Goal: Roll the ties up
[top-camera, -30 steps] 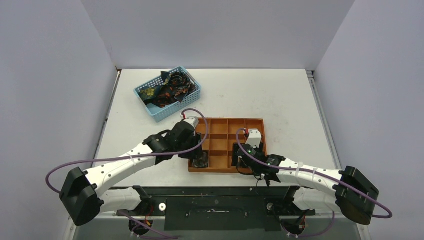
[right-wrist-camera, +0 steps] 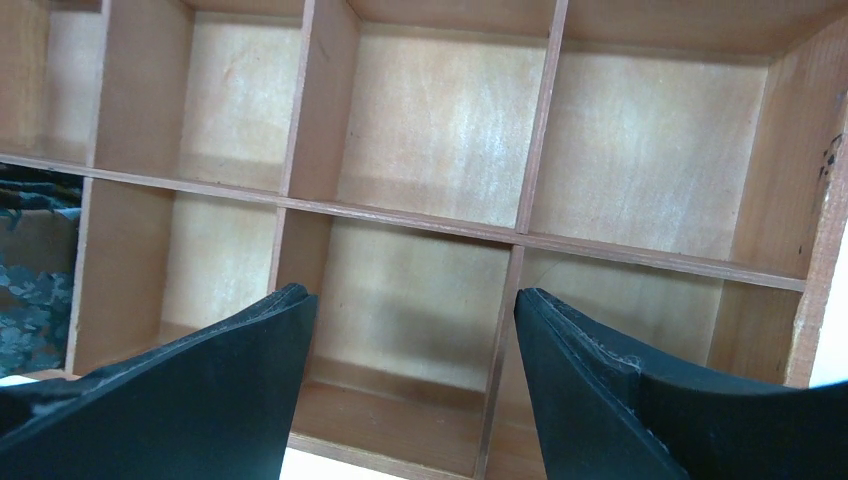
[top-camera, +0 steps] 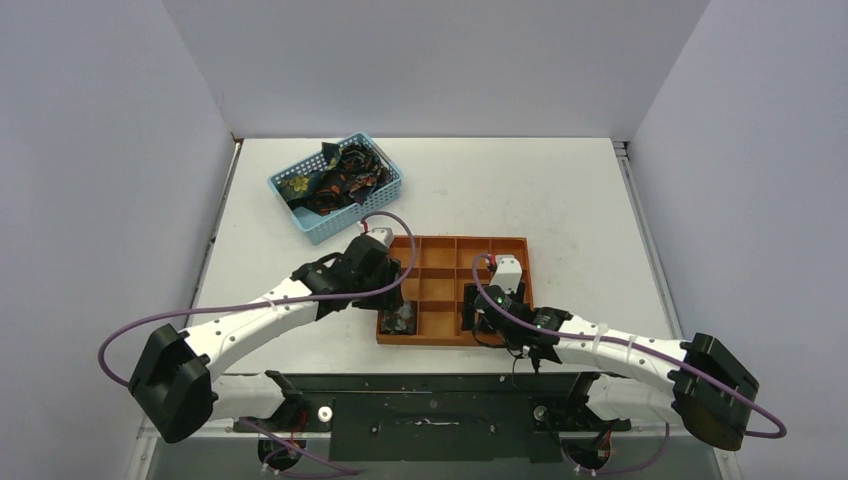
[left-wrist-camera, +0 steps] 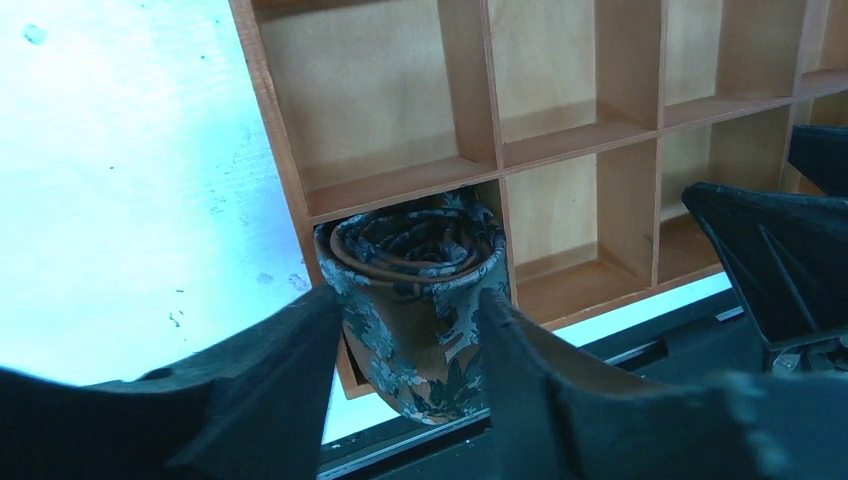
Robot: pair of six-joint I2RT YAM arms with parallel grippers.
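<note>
A rolled dark floral tie (left-wrist-camera: 410, 340) fills the front-left compartment of the wooden divided box (top-camera: 437, 340), its coil facing the back. My left gripper is over that roll, fingers apart on either side in the wrist view, not visibly holding it. My right gripper hangs open over empty compartments at the box's right part. More dark patterned ties (top-camera: 340, 180) lie heaped in a blue basket (top-camera: 333, 222) at the back left.
The other compartments in view are empty. The white table (top-camera: 520, 180) is clear behind and right of the box. Side walls bound the workspace.
The right arm is nearly unchanged.
</note>
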